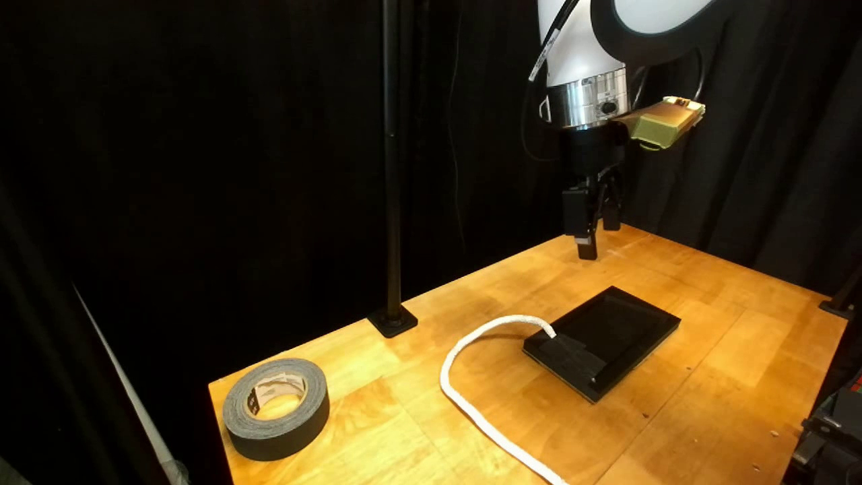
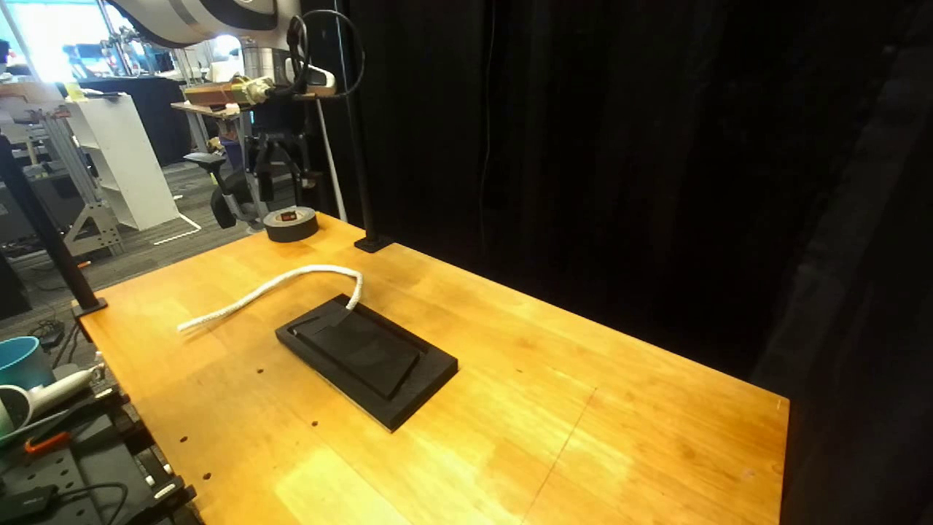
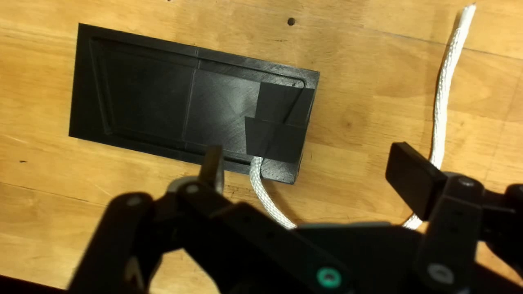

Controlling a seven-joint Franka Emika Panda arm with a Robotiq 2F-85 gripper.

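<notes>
My gripper is open, its two fingers wide apart with nothing between them. It hangs above the table in exterior view 1, higher than the black board and towards the back edge. The flat, shallow-recessed black board lies on the wood, and shows whole in the wrist view. A white rope comes out from under dark tape patches at one end of the board, then curves across the table. In the wrist view my gripper covers the rope's middle, while its free end shows at upper right.
A roll of dark tape lies at the table's left corner in exterior view 1. A black post stands at the back edge. Wide bare wood surrounds the board. A cluttered cart stands beside the table.
</notes>
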